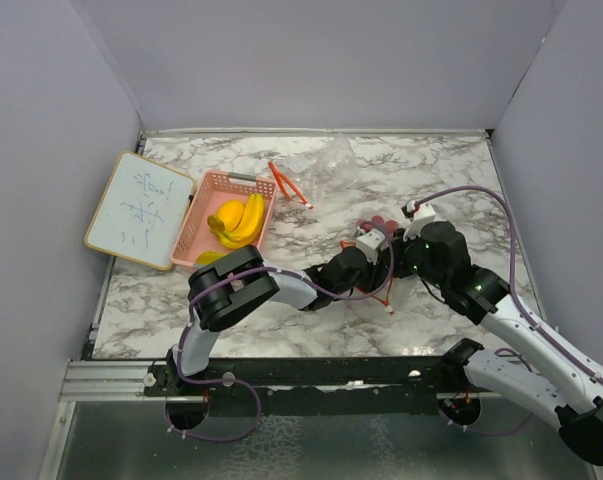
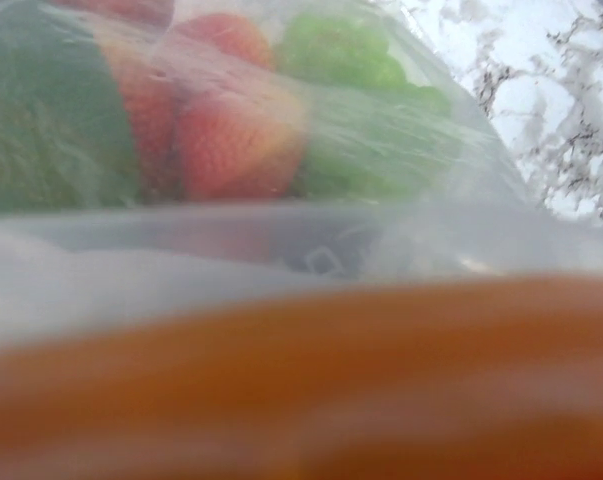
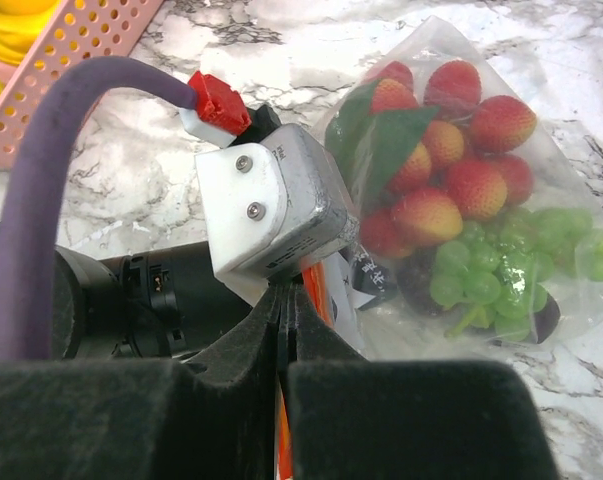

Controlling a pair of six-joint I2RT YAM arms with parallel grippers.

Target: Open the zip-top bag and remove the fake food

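Note:
The zip top bag holds red lychee-like fruits, green grapes and a green leaf. Along its edge runs an orange zipper strip, filling the lower left wrist view. My left gripper is over the zip edge; its fingertips are hidden, so its state is unclear. My right gripper is beside it from the right, fingers shut together at the orange strip; whether they pinch anything is hidden.
A pink basket with bananas and other fruit sits at the left, beside a whiteboard. An empty bag with an orange zip lies at the back.

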